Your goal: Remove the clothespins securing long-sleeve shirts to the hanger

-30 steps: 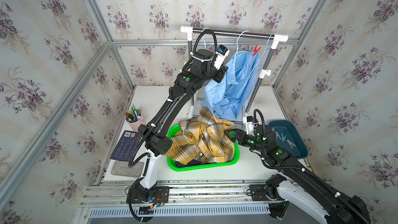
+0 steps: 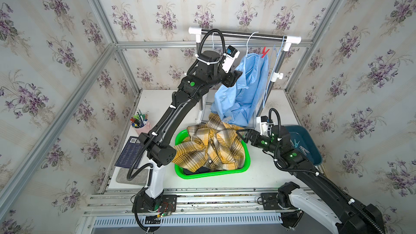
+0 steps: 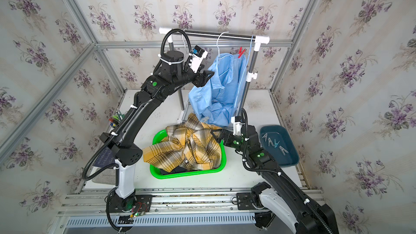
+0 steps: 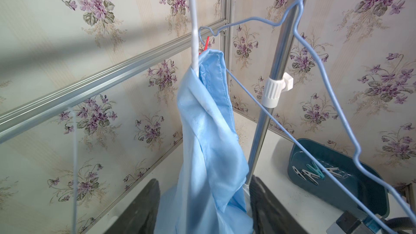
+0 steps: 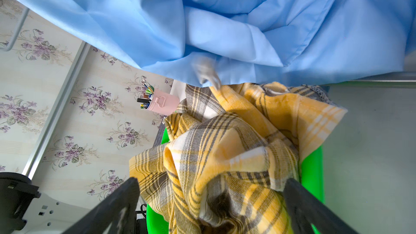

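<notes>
A light blue shirt point(image 2: 242, 91) hangs from a white hanger point(image 4: 193, 21) on the rack. At its upper far corner sits a red clothespin point(image 2: 265, 52), mostly hidden in the left wrist view. My left gripper point(image 2: 236, 78) stands open at the shirt's near-left side, with its fingers point(image 4: 149, 205) on either side of the cloth's image. Below the shirt's hem my right gripper is open above the plaid shirt, its pads apart. A small pale blurred object point(image 5: 207, 70), possibly a clothespin, shows before the hem; it touches neither finger.
A yellow plaid shirt point(image 2: 210, 143) lies in a green basket point(image 2: 247, 160). The teal bin point(image 3: 291, 160) at right holds several clothespins point(image 3: 276, 143). An empty blue hanger point(image 4: 320, 60) hangs near the rack's post point(image 4: 260, 134). A pen cup point(image 2: 140, 125) stands left.
My left gripper shifted slightly. The empty blue hanger has swung away from the shirt's front. My right gripper moved slightly.
</notes>
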